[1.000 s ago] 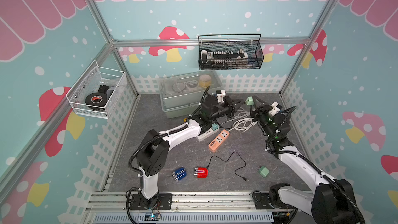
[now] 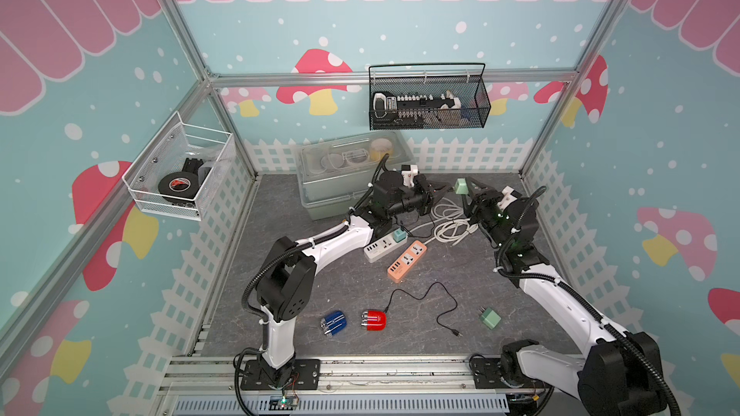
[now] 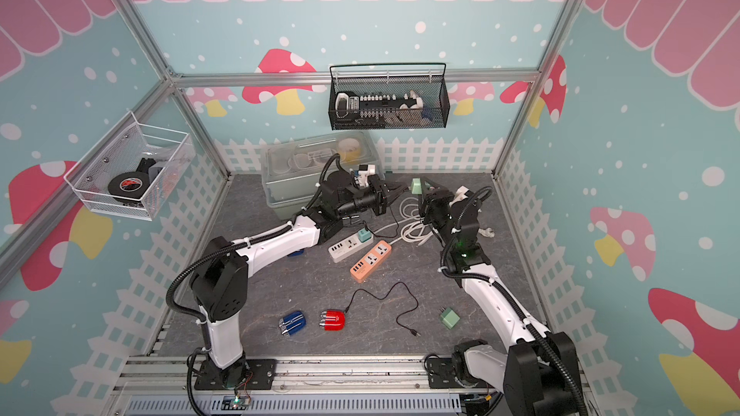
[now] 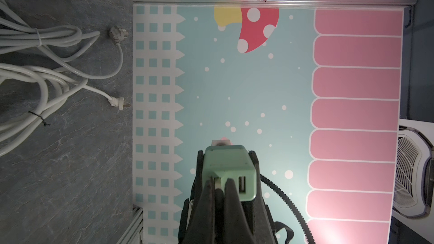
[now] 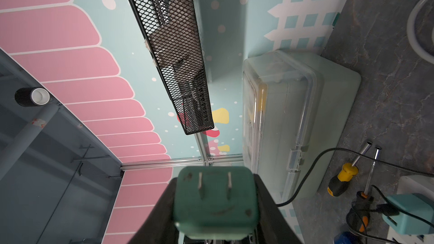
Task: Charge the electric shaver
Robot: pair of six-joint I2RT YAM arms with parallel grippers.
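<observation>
My right gripper (image 2: 465, 188) is shut on a green charger (image 5: 217, 214), raised above the table at the back right, its two prongs toward the right wrist camera. My left gripper is shut, fingertips at the charger's socket face; one USB slot shows beside them. A thin black cable (image 5: 325, 151) runs toward the left gripper, but whether its end is between the fingers is hidden. The red shaver (image 2: 374, 319) and blue shaver (image 2: 333, 322) lie at the front. A second green charger (image 2: 491, 318) lies front right.
In front of the left arm lie a white power strip (image 3: 345, 247) with a teal adapter (image 3: 364, 235) and an orange strip (image 3: 370, 261). White cables (image 2: 454, 229) lie beneath the grippers. A lidded box (image 2: 339, 196) fills the back left. Screwdrivers (image 5: 345, 176) lie beside it.
The left gripper and the right gripper with its charger have shifted very slightly left, staying close together. Objects on the table have not moved.
</observation>
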